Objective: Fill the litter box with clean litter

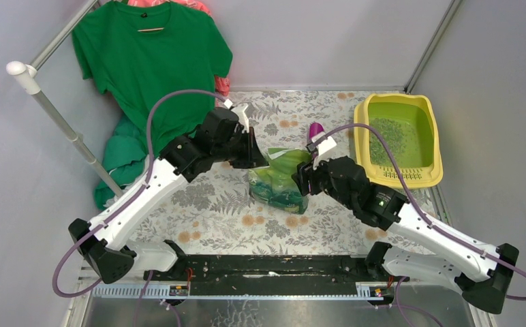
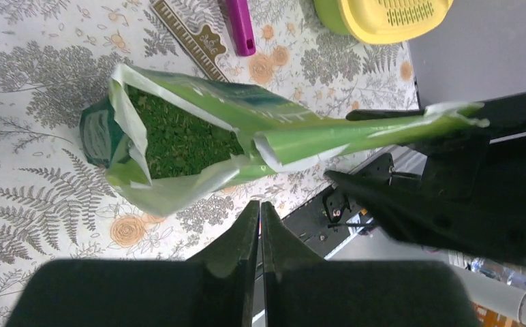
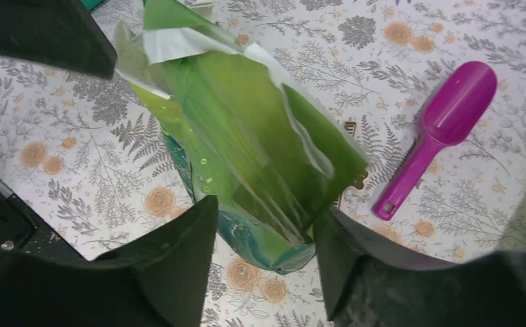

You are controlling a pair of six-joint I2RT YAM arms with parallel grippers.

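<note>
The green litter bag [image 1: 277, 194] stands open on the patterned floor, dark green litter [image 2: 178, 139] showing inside. In the left wrist view, the fingertips of my left gripper are nearly together, a narrow gap between them. They point toward the bag's open mouth, and no bag film shows in the gap. My right gripper is part open, its fingers on both sides of the bag's right flap, without a visible grip. At the right, the litter box [image 1: 362, 143], green with a yellow rim, has a thin scatter of green granules [image 1: 390, 139] on its bottom.
A purple scoop [image 3: 417, 163] lies between bag and box. Behind the bag is a flat brown ruler-like strip [image 2: 189, 41]. A green shirt [image 1: 155, 75] hangs from a rack [image 1: 76, 136] at the left. Free floor lies in front of the bag.
</note>
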